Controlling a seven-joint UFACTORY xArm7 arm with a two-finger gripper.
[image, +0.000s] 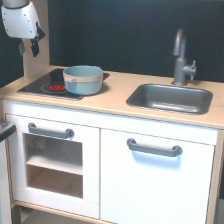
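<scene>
My gripper (31, 48) hangs in the upper left corner below a white arm, above the counter and left of the stove. Its dark fingers are small and blurred, so whether they are apart is unclear. No object shows at them. A blue-grey pot (82, 80) with a brownish band near its rim stands upright on the right part of the black cooktop (48, 84). A red ring marks a burner on the cooktop, left of the pot. Clear space separates the gripper from the pot.
The wooden counter (118, 90) is bare between pot and sink (170, 97). A grey faucet (181, 58) rises behind the sink. Below are a windowed door with a dark handle (50, 131) and a white cabinet door (150, 180). Another white panel (4, 175) stands at the left edge.
</scene>
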